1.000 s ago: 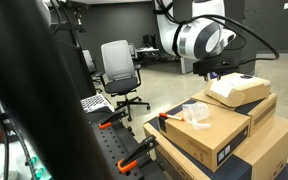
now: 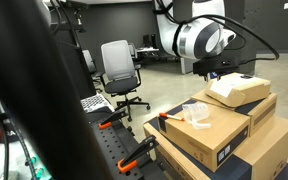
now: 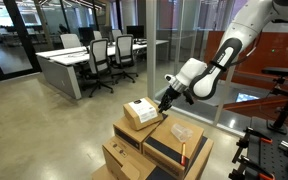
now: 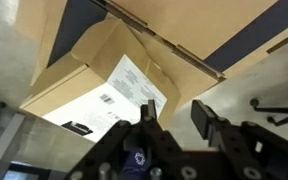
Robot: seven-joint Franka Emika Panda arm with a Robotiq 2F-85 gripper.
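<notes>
My gripper shows at the bottom of the wrist view, its two dark fingers apart with nothing between them. Beneath it in that view lies a small cardboard box [image 4: 61,92] bearing a white sheet [image 4: 137,82]. In exterior view 1 the white arm reaches over from behind, and the gripper [image 2: 212,76] hangs just beside the left end of the small box [image 2: 248,94]. Exterior view 2 also puts the gripper [image 3: 165,106] close by the small box [image 3: 142,114]; whether they touch I cannot tell.
Larger cardboard boxes [image 2: 266,148] carry the small one. On the nearer box top sit a clear container [image 2: 195,112] and an orange-handled tool [image 2: 171,117]. An office chair [image 2: 120,70] stands on the floor behind. Open floor [image 3: 49,130] lies left of the boxes.
</notes>
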